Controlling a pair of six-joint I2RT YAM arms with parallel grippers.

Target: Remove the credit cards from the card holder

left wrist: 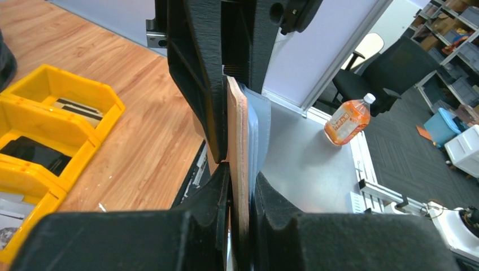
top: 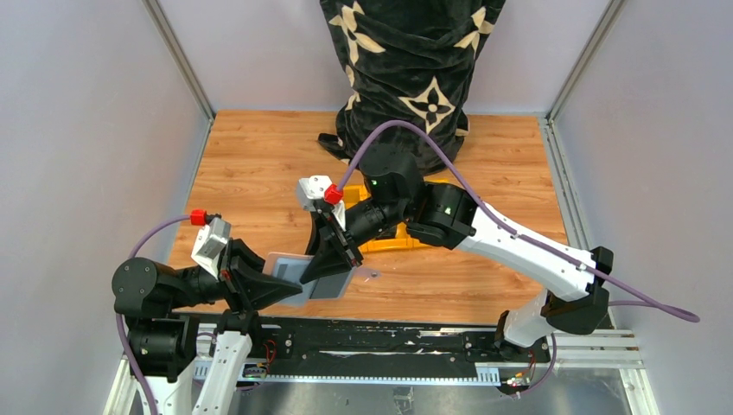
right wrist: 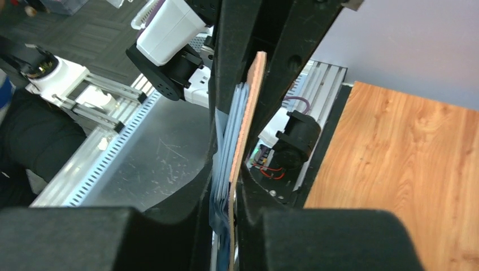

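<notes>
The card holder (top: 331,284), with greyish-blue leaves and a pale pink cover, is held above the table's front edge. My left gripper (top: 292,287) is shut on its left part, and in the left wrist view the holder (left wrist: 240,135) stands edge-on between those fingers. My right gripper (top: 309,275) has its fingers on both sides of the holder, close to the left fingertips. From the right wrist, the pink cover (right wrist: 251,101) and stacked blue leaves (right wrist: 230,138) run between the right fingers; whether they press on it cannot be told. Individual cards cannot be made out.
Behind the right gripper sits a yellow divided box (top: 393,244), mostly covered by the arm; flat items lie in its compartments in the left wrist view. A dark patterned cloth (top: 406,78) hangs at the back. Bare wood is free on both sides.
</notes>
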